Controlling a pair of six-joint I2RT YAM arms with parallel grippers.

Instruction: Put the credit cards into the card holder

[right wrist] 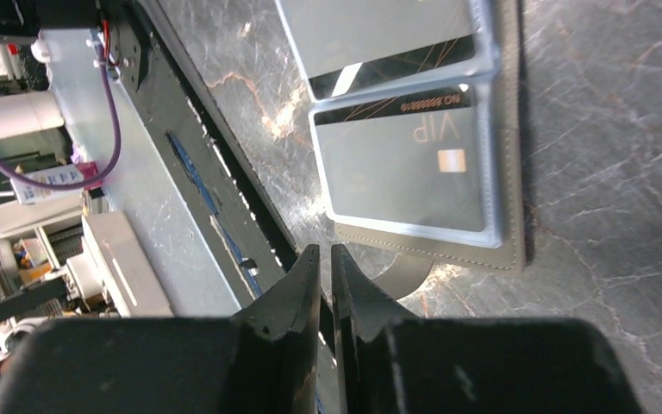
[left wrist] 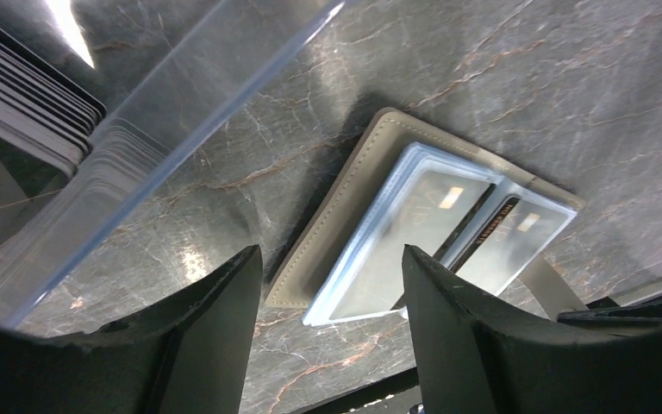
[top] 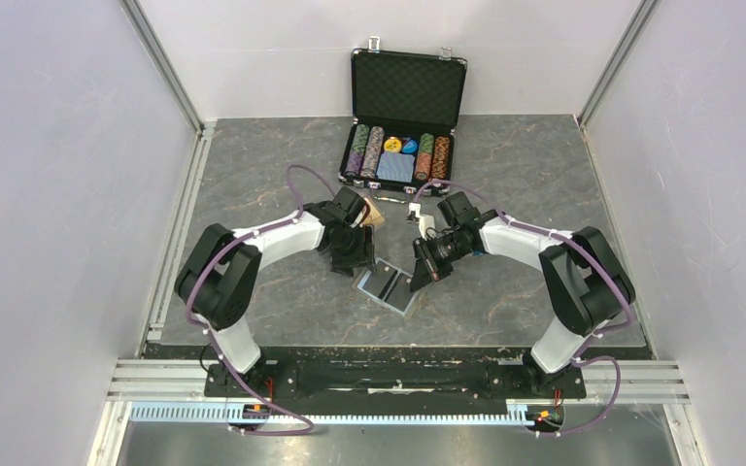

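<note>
The card holder (top: 389, 287) lies open on the table between my arms, its clear sleeves over a grey-tan stitched cover. Two grey credit cards show in the sleeves: one marked VIP (right wrist: 405, 159), the other (right wrist: 388, 34) beside it, with a dark stripe. My left gripper stands open over the holder's left end, nothing between its fingers. At the right end, my right gripper has its fingertips close together with a narrow, empty gap. Thin card edges form a stack (left wrist: 26, 95) behind a clear plastic wall (left wrist: 198, 103) in the left wrist view.
An open black case (top: 398, 160) of poker chips stands at the back. A tan object (top: 374, 212) is partly hidden by the left gripper, and a small blue thing (top: 481, 252) peeks out under the right arm. Both table sides are clear.
</note>
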